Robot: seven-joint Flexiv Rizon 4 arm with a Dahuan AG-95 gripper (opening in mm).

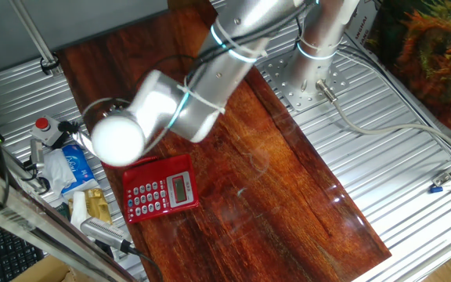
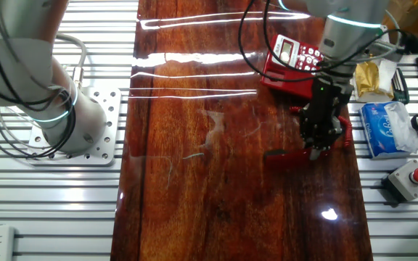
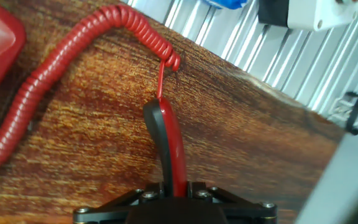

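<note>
A red telephone base (image 1: 160, 189) with grey keys and a small display lies on the wooden table, also seen as the red phone (image 2: 285, 80) in the second exterior view. My gripper is shut on the red and black handset (image 3: 176, 140), gripping it across its narrow width. From the side, the gripper (image 2: 316, 142) points downward and the handset (image 2: 287, 159) extends out to its left. How high it hangs over the wood is hard to judge. A coiled red cord (image 3: 61, 62) runs from the handset's end. The arm covers handset and gripper in the first exterior view.
Beyond the table's edge sit a blue and white tissue pack (image 2: 384, 130), a box with a red button (image 2: 411, 179) and a gold packet (image 2: 367, 76). Most of the wooden table (image 1: 265, 204) is bare.
</note>
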